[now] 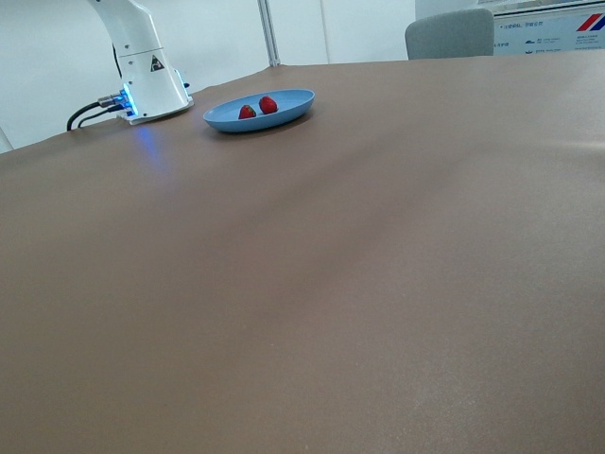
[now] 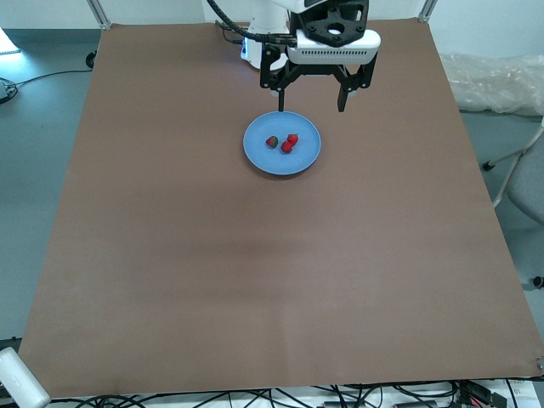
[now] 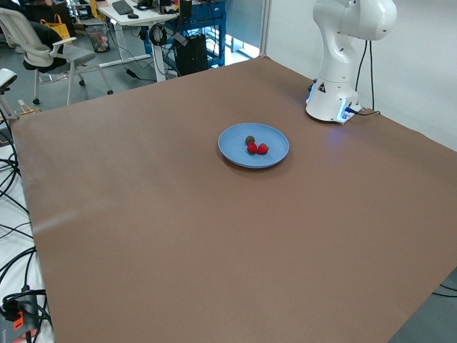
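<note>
A blue plate (image 2: 281,161) holds three strawberries (image 2: 286,146) (image 3: 262,148) on the brown table (image 2: 280,272). In the left view my black gripper (image 2: 311,100) hangs above and just behind the plate, its two fingers apart, with nothing seen between them. In the top and right views only the white arm base (image 3: 332,100) shows; the gripper is out of frame.
The table is otherwise clear. Cables (image 2: 399,393) run along its near edge, a chair (image 2: 523,178) stands off the right side in the left view, and clear plastic wrap (image 2: 497,81) lies beyond it.
</note>
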